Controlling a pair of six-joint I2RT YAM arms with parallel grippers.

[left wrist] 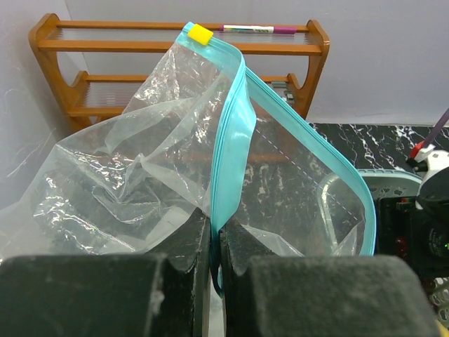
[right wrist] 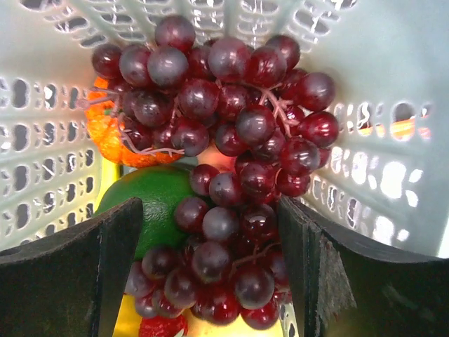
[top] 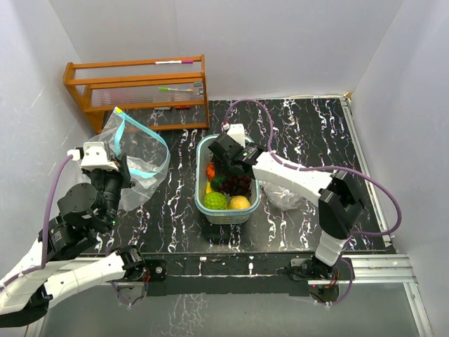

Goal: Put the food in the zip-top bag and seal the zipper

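Observation:
My left gripper is shut on the blue zipper edge of the clear zip bag [left wrist: 140, 175], pinching it and holding the bag up with its mouth spread into a loop. A yellow slider [left wrist: 200, 34] sits at the strip's upper end. In the right wrist view, dark red grapes [right wrist: 224, 105] fill the basket's middle, over a green avocado-like fruit [right wrist: 151, 196] and an orange item [right wrist: 112, 137]. My right gripper reaches down inside the basket [top: 199, 175], open, its fingers on either side of the lower grapes.
A green bumpy fruit [top: 215, 201] and a yellow one [top: 240, 202] lie at the basket's near end. Crumpled clear plastic [top: 282, 196] lies to its right. A wooden rack [top: 140, 81] stands at the back left.

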